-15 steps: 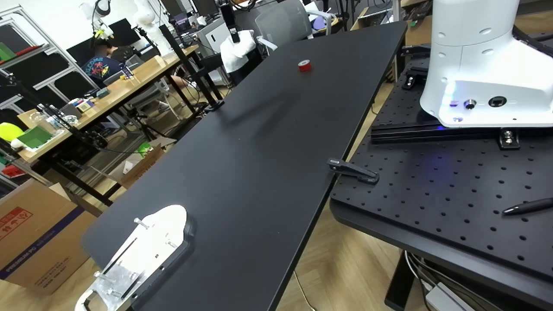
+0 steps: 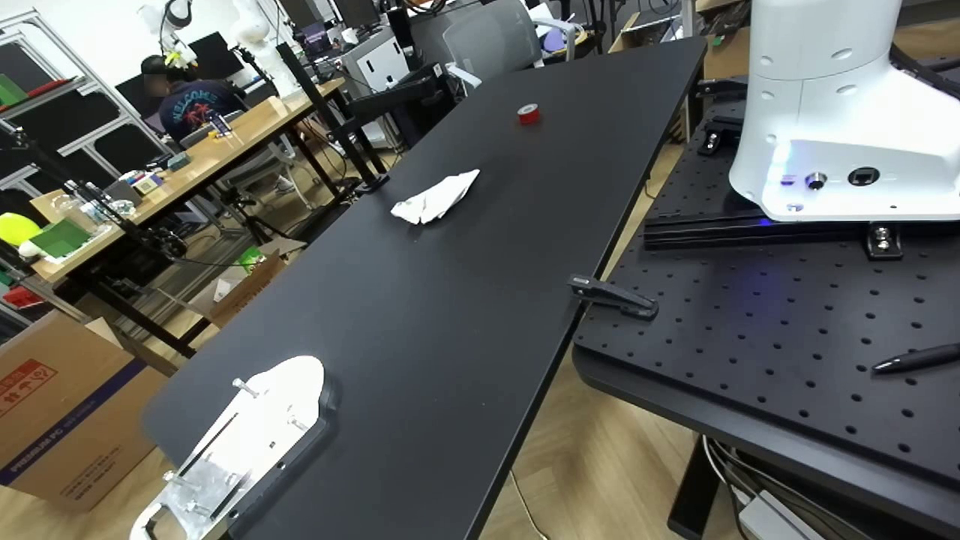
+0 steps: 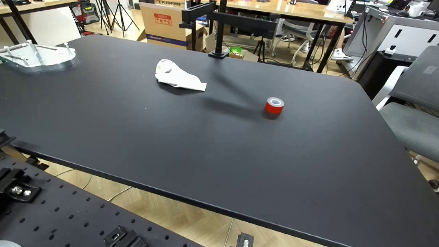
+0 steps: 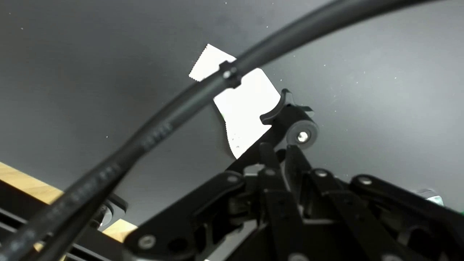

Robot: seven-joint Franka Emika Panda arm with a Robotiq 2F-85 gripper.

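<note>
A white cloth (image 2: pixel 436 198) lies crumpled and flat on the dark table, towards its far edge. In exterior view 2 the cloth (image 3: pixel 177 76) shows a rounded end on the left and a narrow end on the right. From the wrist, the cloth (image 4: pixel 248 100) is partly covered by a cable and a black knobbed fixture. My gripper is above the table, its fingertips slightly apart and no cloth visible between them. The cloth lies beyond the tips in that view. I cannot make out the gripper clearly in either exterior view.
A red tape roll (image 3: pixel 274 106) sits apart from the cloth. The white plate with pegs (image 2: pixel 256 432) occupies the table's other end. A black post with arms (image 3: pixel 222 24) rises at the far edge, close to the cloth. Much of the table is bare.
A second ago the white cloth hung in the air from the gripper, above the table's far side. Now it lies on the table, out of the gripper. The tape roll and pegged plate are unmoved.
</note>
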